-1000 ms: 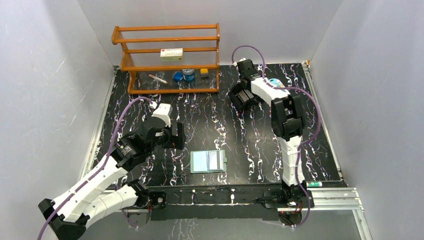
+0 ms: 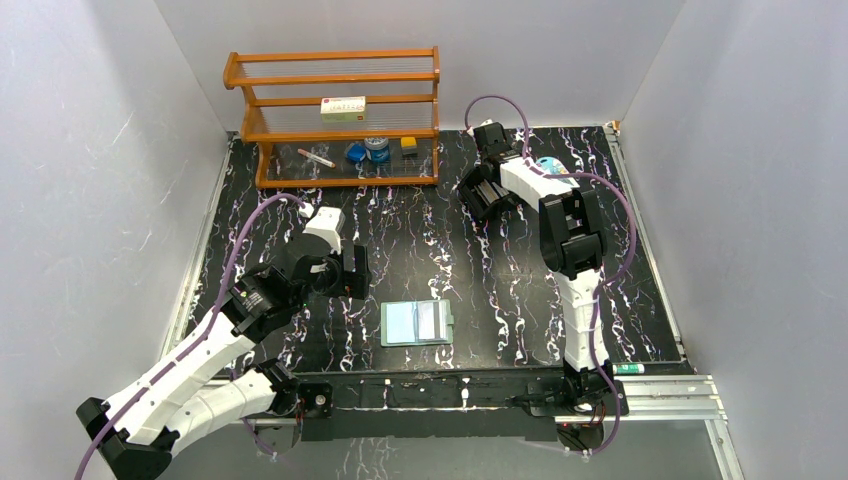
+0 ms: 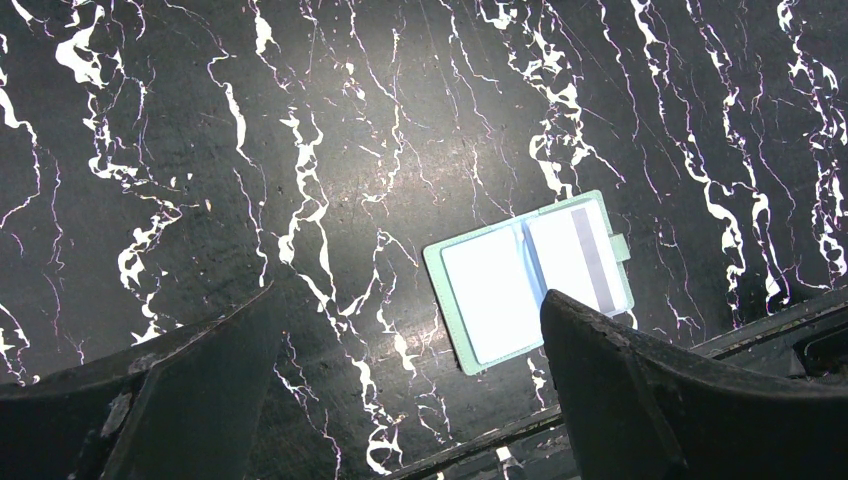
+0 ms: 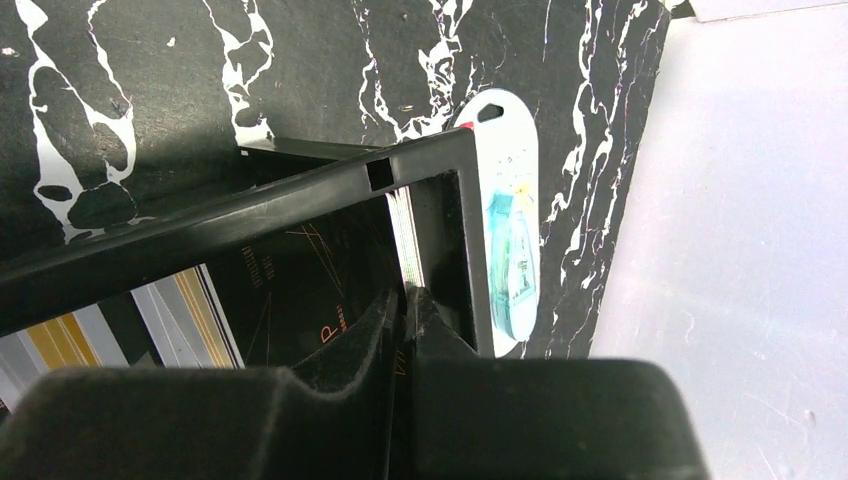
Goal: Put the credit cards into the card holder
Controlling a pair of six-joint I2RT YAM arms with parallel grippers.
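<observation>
The pale green card holder (image 2: 398,322) lies spread open on the table near the front edge, its clear pockets facing up. My left gripper is open above the table with nothing between its fingers; the holder shows beyond its right finger. At the back right stands a black box (image 2: 484,207) with slots. In the right wrist view, dark cards with gold lettering and a stack of thin white card edges (image 4: 403,232) are inside it. My right gripper reaches in, its fingertips close together at those edges. Whether a card is pinched between them is hidden.
A wooden rack (image 2: 345,182) with small items stands at the back left. Right beside the black box lies a blister pack (image 4: 512,290), with the side wall (image 4: 720,200) beyond. The middle of the table is clear.
Over the last second the right arm has shifted very slightly at the black box. My left arm and the card holder have stayed in place.
</observation>
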